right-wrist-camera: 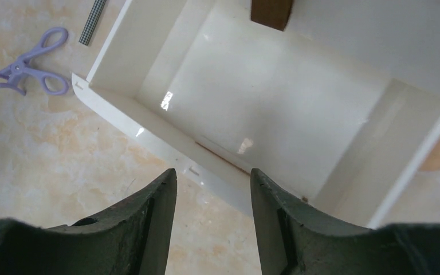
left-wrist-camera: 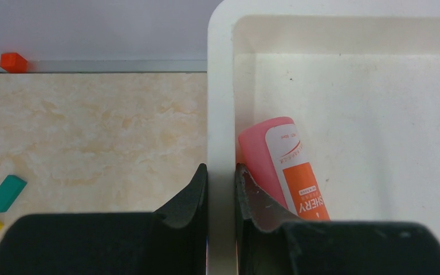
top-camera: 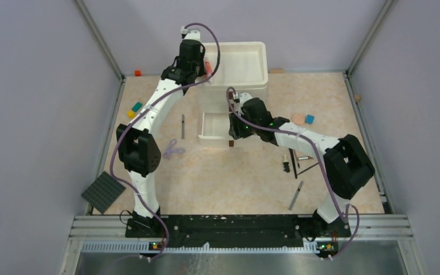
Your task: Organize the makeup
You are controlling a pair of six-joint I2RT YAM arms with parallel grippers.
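My left gripper is shut on the left rim (left-wrist-camera: 221, 103) of the white organizer's top tray, beside a pink bottle (left-wrist-camera: 275, 160) lying inside it. My right gripper is part open over the front wall of the pulled-out white drawer (right-wrist-camera: 269, 97), nothing visible between its fingers. The drawer looks empty apart from a thin brownish line along its front edge. A brown handle block (right-wrist-camera: 271, 11) shows above it.
Lilac scissors (right-wrist-camera: 31, 66), a pink round item (top-camera: 298, 118), a blue block (top-camera: 309, 119), brushes (top-camera: 292, 163) and coloured blocks (left-wrist-camera: 7, 193) lie around. The front-middle table (top-camera: 223, 177) is clear.
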